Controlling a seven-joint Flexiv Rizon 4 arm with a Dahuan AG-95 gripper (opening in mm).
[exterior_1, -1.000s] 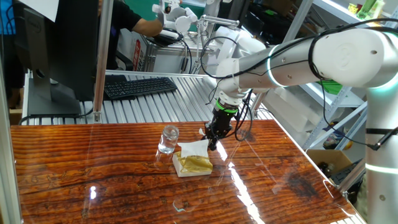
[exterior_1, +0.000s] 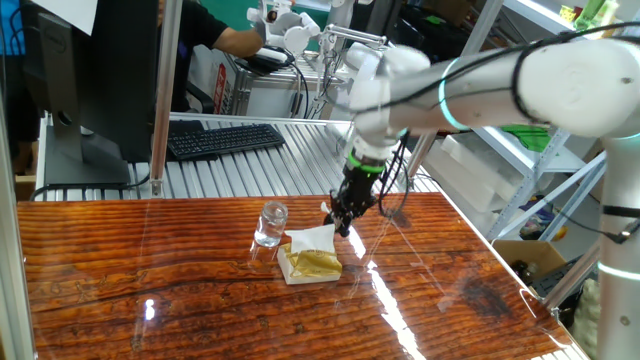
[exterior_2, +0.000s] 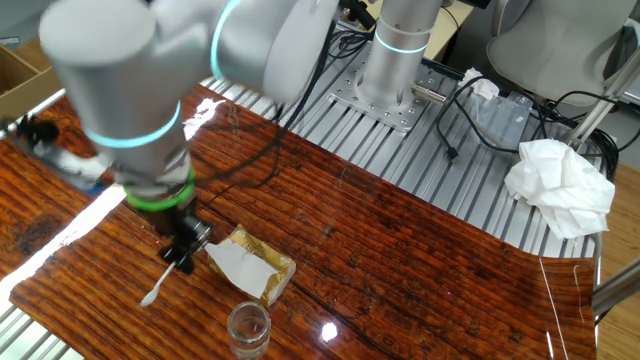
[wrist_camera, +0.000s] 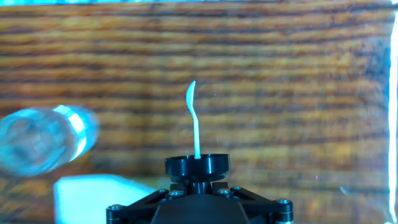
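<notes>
A small white spoon-like stick (wrist_camera: 196, 127) stands out from between the black finger pads of my gripper, which is shut on its end. In the second exterior view the same white stick (exterior_2: 154, 288) slants down from the gripper (exterior_2: 180, 262) toward the wooden table. To its side stands a clear glass jar (exterior_1: 270, 224), seemingly with clear liquid inside. A gold and white tissue pack (exterior_1: 312, 262), a tissue sticking out of its top, sits close to the gripper (exterior_1: 337, 224). The stick appears clear of both.
The glossy wooden table (exterior_1: 130, 270) is bare on its left and front. Behind it are a keyboard (exterior_1: 225, 141) and a monitor (exterior_1: 105, 80). A crumpled white bag (exterior_2: 562, 188) lies by the arm's base (exterior_2: 385, 85). Cables hang along the arm.
The arm looks blurred now and its wrist has risen slightly, with the stick still in the gripper. The jar and tissue pack have stayed in place.
</notes>
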